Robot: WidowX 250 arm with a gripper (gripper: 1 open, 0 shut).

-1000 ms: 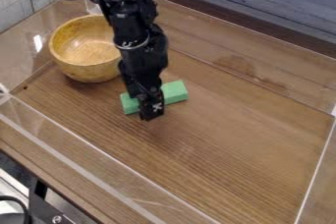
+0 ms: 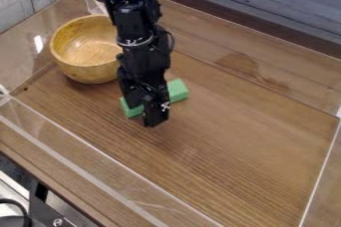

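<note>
My black gripper (image 2: pixel 150 107) reaches down from the top of the view, its fingers low over a green block (image 2: pixel 172 93) on the wooden table (image 2: pixel 240 141). The block lies slanted behind and around the fingertips and is partly hidden by them. I cannot tell whether the fingers hold it.
A yellow-tan bowl (image 2: pixel 78 50) sits to the left of the arm, close beside it. The table's right and front parts are clear. A wooden wall runs along the back, and a clear panel stands at the left edge.
The fingertips have shifted slightly over the last second, and the arm now covers more of the block's middle. The bowl and block look about where they were.
</note>
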